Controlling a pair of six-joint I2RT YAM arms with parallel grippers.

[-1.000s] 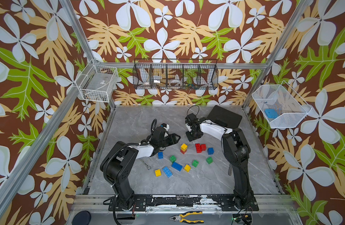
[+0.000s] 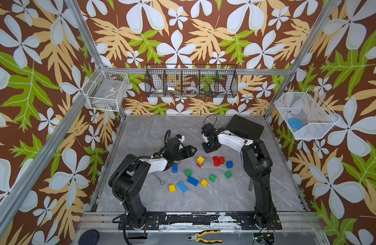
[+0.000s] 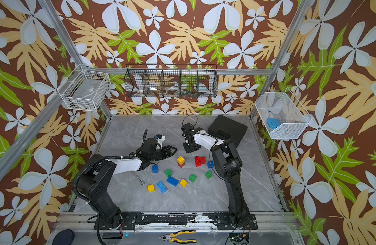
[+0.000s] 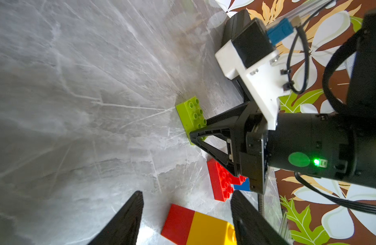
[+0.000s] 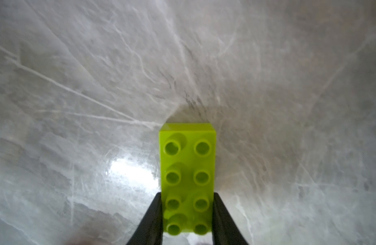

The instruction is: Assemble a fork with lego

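In the right wrist view a long lime-green brick (image 5: 188,163), studs up, has its near end between the fingertips of my right gripper, which is shut on it. The left wrist view shows this brick (image 4: 188,114) low over or on the table; I cannot tell which. My left gripper stands part open with nothing between its fingers. Beyond its gap, a red-and-yellow stack (image 4: 196,226) sits on the table, close to the left fingers. Red bricks (image 2: 217,160) lie right of that stack (image 2: 200,161).
Loose blue (image 2: 192,181), green (image 2: 212,177) and yellow (image 2: 204,183) bricks are scattered in front of the arms. A black panel (image 2: 245,127) lies at the back right. The table's back left is bare. Wire baskets (image 2: 190,82) hang on the walls.
My left gripper has shifted very slightly. The right arm and the bricks on the table look unmoved.
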